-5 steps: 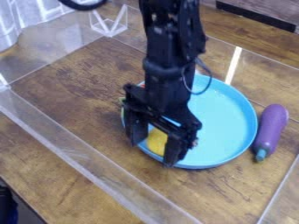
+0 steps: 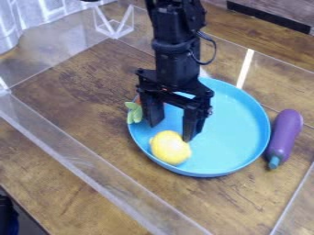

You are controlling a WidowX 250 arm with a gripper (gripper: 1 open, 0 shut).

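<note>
A yellow, lemon-like object point(image 2: 170, 149) lies in the front left of a blue round bowl or plate point(image 2: 241, 128). My gripper point(image 2: 172, 115) hangs just above and behind it, its dark fingers apart and open. Something pale green point(image 2: 135, 112) sits at the left rim, partly hidden by the gripper.
A purple eggplant-like object point(image 2: 284, 138) lies right of the blue dish. The wooden table point(image 2: 73, 83) is clear to the left, with pale clear edging along the left and front.
My gripper has moved up and back, away from the front of the dish, uncovering more of the yellow object.
</note>
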